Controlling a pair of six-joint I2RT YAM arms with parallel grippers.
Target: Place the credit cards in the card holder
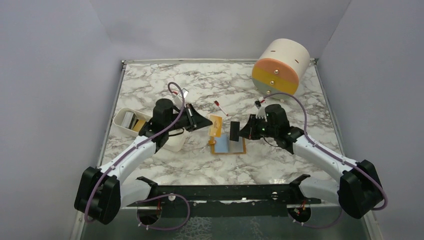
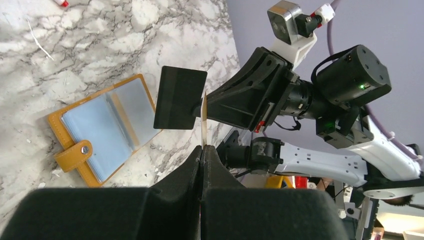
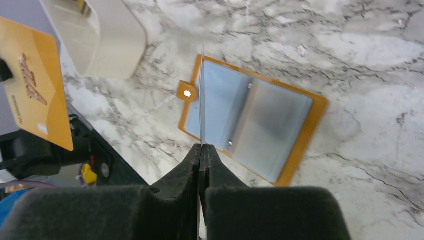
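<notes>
An orange card (image 1: 215,126) is pinched at the tips of my left gripper (image 1: 211,123), seen edge-on in the left wrist view as a thin card (image 2: 204,122). A dark, nearly black card (image 1: 234,131) hangs from the shut tips of my right gripper (image 1: 240,133); in the left wrist view this dark card (image 2: 180,97) shows its flat face. Beneath them the tan card holder (image 1: 228,153) lies spread on the table, its clear sleeves (image 3: 272,130) looking empty and its strap (image 2: 72,156) at the left side. Both cards are above the holder, apart from each other.
A white bin (image 1: 175,143) stands at the left, with several cards (image 1: 129,120) in its far end, partly behind my left arm. A red-capped marker (image 1: 221,107) lies behind the holder. At the back right is a striped drum-shaped box (image 1: 282,65). Bare marble surrounds the holder.
</notes>
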